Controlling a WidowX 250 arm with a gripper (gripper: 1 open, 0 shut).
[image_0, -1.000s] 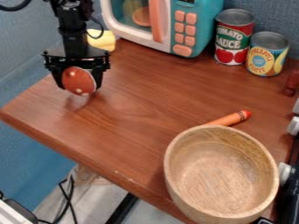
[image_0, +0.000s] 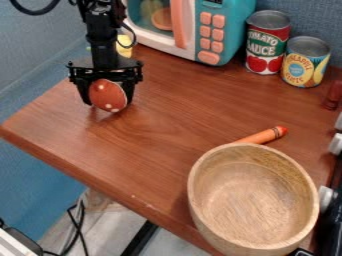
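The black gripper (image_0: 107, 80) is over the left part of the wooden table, closed around a red-brown ball with white dots (image_0: 108, 95). The ball is upright between the fingers, slightly above or at the tabletop; contact with the table is unclear.
A wooden bowl (image_0: 253, 220) sits front right, an orange crayon (image_0: 254, 137) behind it. A toy microwave (image_0: 214, 35), tomato can (image_0: 266, 45), second can (image_0: 306, 62) and yellow object (image_0: 124, 47) stand at the back. The table's middle (image_0: 167, 140) is clear.
The gripper and dotted ball have shifted right by a small amount, with slight vertical wavering. The other objects are unchanged.
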